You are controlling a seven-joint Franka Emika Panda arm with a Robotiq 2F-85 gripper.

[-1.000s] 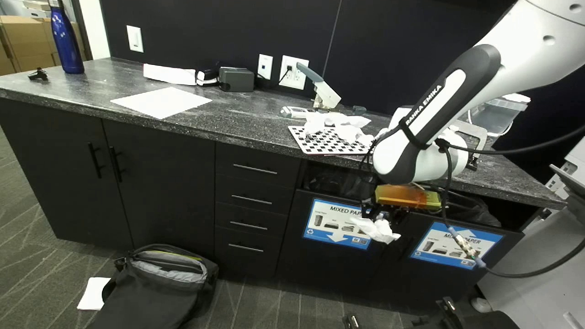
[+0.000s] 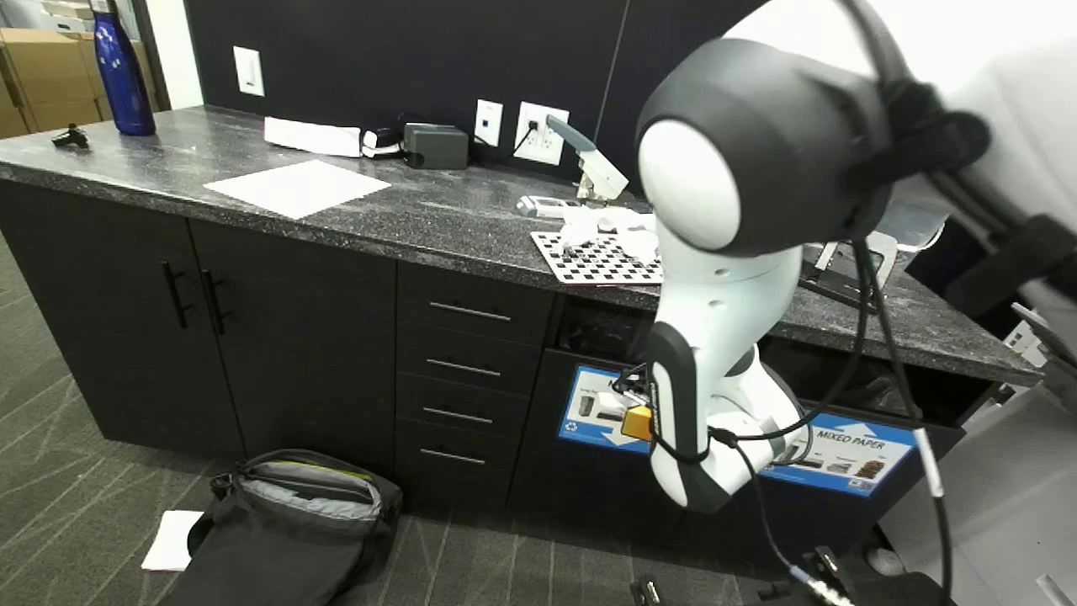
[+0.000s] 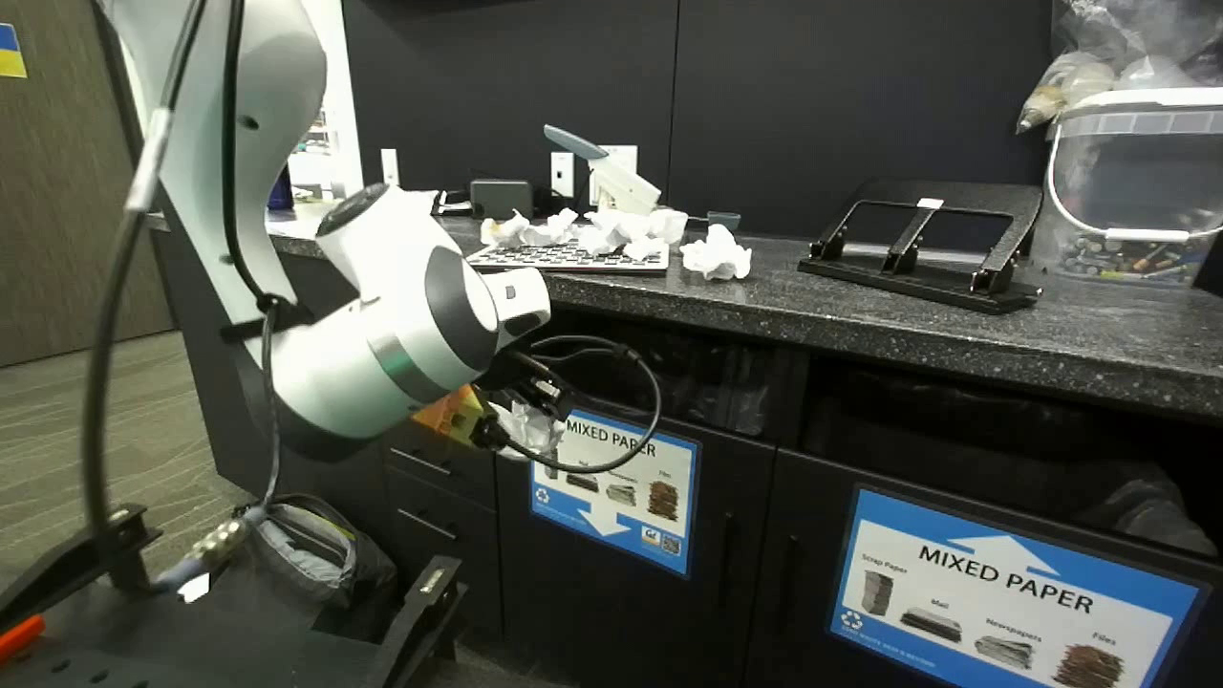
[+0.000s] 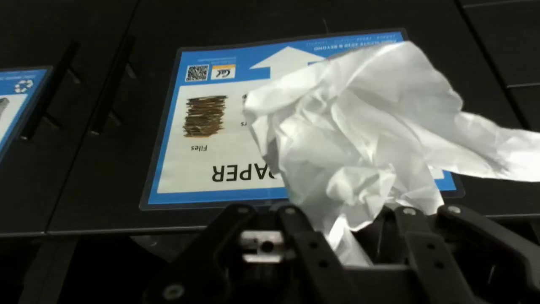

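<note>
A crumpled white paper (image 4: pixel 349 131) fills the middle of the wrist view, its lower end between the fingers of my gripper, which is shut on it. In exterior view 2 the held paper (image 3: pixel 529 429) shows just below the countertop, in front of the left mixed-paper sign (image 3: pixel 619 487). Most of the gripper is hidden behind the arm in exterior view 1. More crumpled papers (image 3: pixel 608 233) lie on and around a checkered board (image 3: pixel 562 260) on the counter, and one paper ball (image 3: pixel 718 253) rests to its right.
Dark open slots (image 3: pixel 688 384) run under the counter edge, above the signs. A black metal stand (image 3: pixel 929 247) and a clear bucket (image 3: pixel 1129 189) occupy the counter's right side. A stapler (image 2: pixel 596 167) stands behind the board. A flat white sheet (image 2: pixel 298 188) lies farther left; a bag (image 2: pixel 303 525) is on the floor.
The arm has swung in front of the board and bins in exterior view 1, its lower part shifting left and down. The paper, visible there a second ago beneath the gripper, now shows as a white patch beside its yellow part.
</note>
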